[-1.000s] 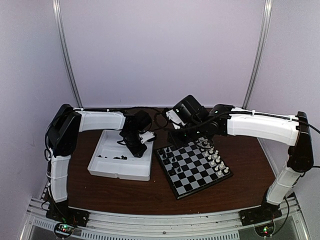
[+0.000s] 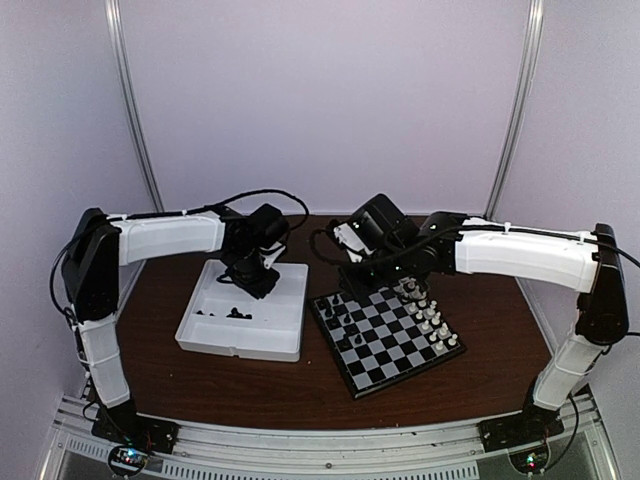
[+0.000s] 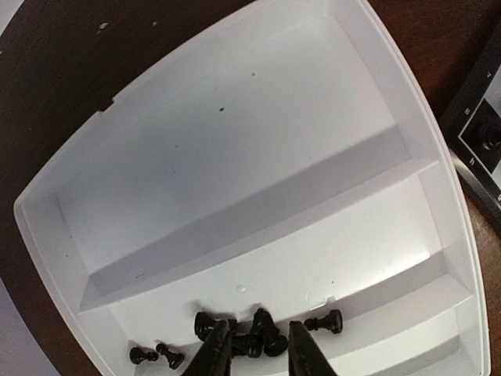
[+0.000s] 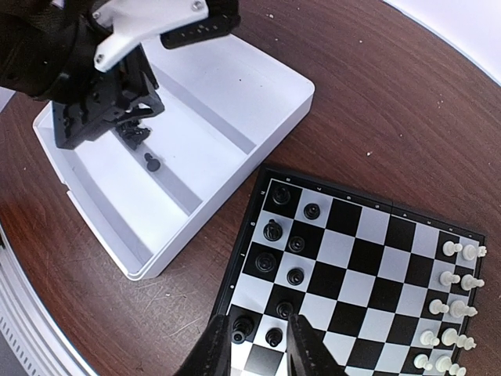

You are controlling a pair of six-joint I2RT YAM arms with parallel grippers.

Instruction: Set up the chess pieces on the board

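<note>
In the left wrist view, several black chess pieces (image 3: 266, 333) lie in a narrow compartment of the white tray (image 3: 258, 235). My left gripper is over that tray, its fingers apart; dark pieces show beyond the gap, and none is visibly gripped. The chessboard (image 4: 344, 305) has black pieces (image 4: 266, 262) standing along its tray-side rows and white pieces (image 4: 448, 308) along the opposite edge. Above the black side, my right gripper is open. A black piece (image 4: 241, 329) stands on the board in line with its gap, not visibly held.
Dividers (image 3: 258, 243) split the tray, and its large compartment is empty. Only a narrow strip of table separates tray and board. Part of the left arm (image 4: 102, 78) reaches over the tray in the right wrist view. Bare table (image 2: 240, 390) lies in front.
The right arm has barely moved, and the board looks unchanged.
</note>
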